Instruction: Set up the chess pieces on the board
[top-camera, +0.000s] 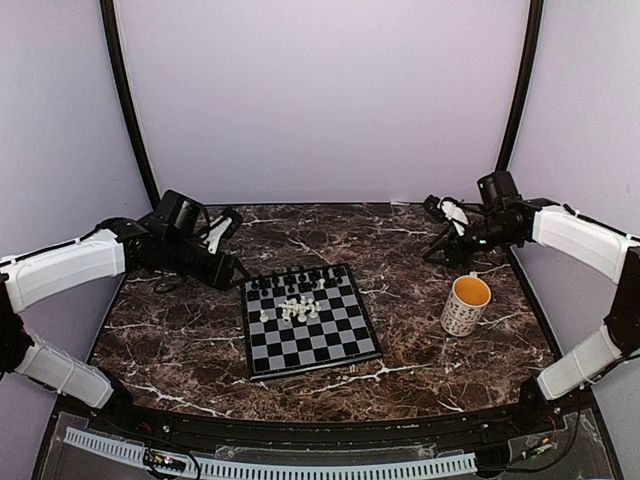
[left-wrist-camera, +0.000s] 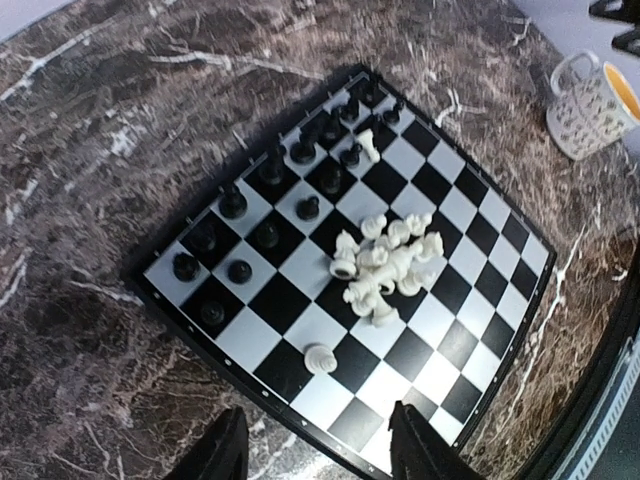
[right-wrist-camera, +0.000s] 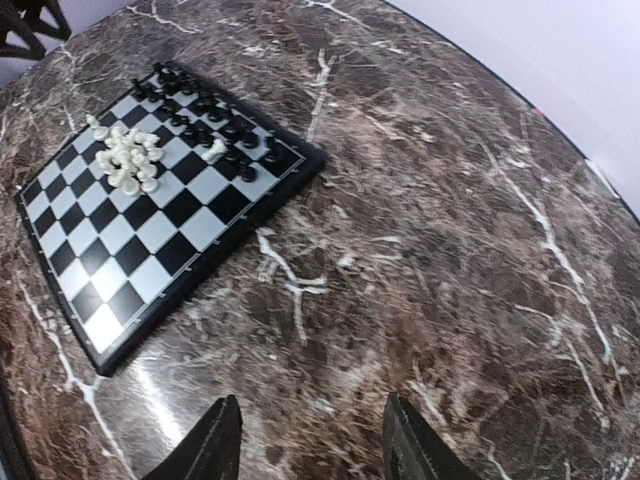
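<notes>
The chessboard (top-camera: 318, 350) lies left of the table's middle, with black pieces (left-wrist-camera: 270, 168) standing in rows along its far side. White pieces (left-wrist-camera: 385, 265) lie heaped near the middle of the board. Apart from the heap, one white piece (left-wrist-camera: 320, 358) stands near the left edge, and another white piece (left-wrist-camera: 368, 146) is among the black ones. My left gripper (top-camera: 242, 248) is open by the board's far-left corner, nothing between its fingers. My right gripper stands parted and empty above bare table, well to the right of the board.
A patterned white mug (top-camera: 461, 312), orange inside, stands at the right of the table. Bare marble (right-wrist-camera: 400, 300) lies between board and mug and behind the board. Pale walls close in the back and sides.
</notes>
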